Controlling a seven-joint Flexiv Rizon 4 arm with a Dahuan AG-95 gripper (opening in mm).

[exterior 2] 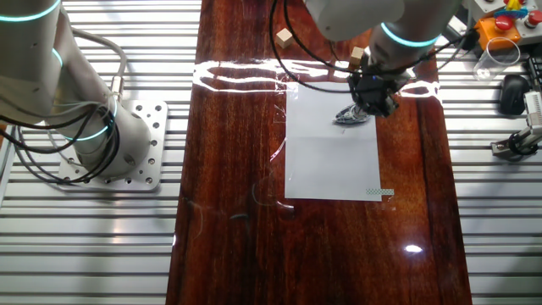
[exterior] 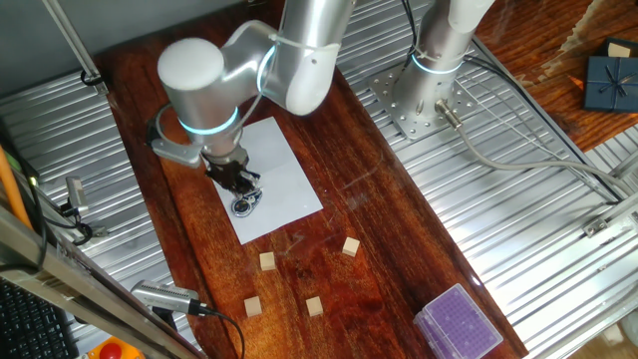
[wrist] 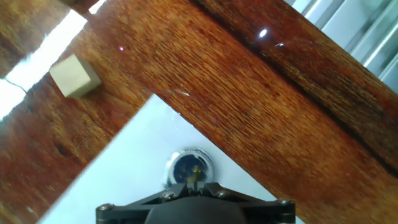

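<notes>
A round object with a silver rim and dark centre (exterior: 242, 205), watch-like, lies on a white sheet of paper (exterior: 289, 184). In the wrist view the round object (wrist: 189, 164) is just beyond the fingertips, with a small gold-coloured detail inside its rim. My gripper points down over the sheet, its fingertips close together and looking shut. From the second exterior side, the silvery object (exterior 2: 349, 115) appears beside the gripper (exterior 2: 369, 108). Whether the tips touch it or pinch any part of it is hidden.
Several wooden cubes lie off the sheet, among them a near cube (exterior: 267, 261) and a right-hand cube (exterior: 351, 246). A purple box (exterior: 461, 324) stands at the table's edge. Table (exterior 2: 246, 263) with wooden cubes and a purple box on it surrounds the paper.
</notes>
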